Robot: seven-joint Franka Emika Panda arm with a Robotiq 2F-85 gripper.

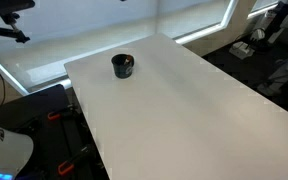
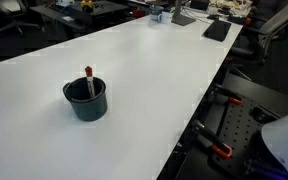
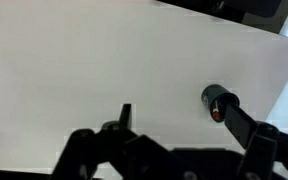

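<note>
A dark green mug stands upright on the white table, its handle to the left in exterior view 2. A marker with a red-orange end leans inside it and sticks up past the rim. The same mug sits toward the table's far left in exterior view 1. From above, the wrist view puts the mug near the right finger, with part of it close to that finger's tip in the picture. My gripper is open, nothing between its fingers. Neither exterior view shows the gripper.
Most of the white table is bare. The arm's white base stands on a black stand beside one table edge. In exterior view 2, small items sit at the far end, with a dark flat object nearby.
</note>
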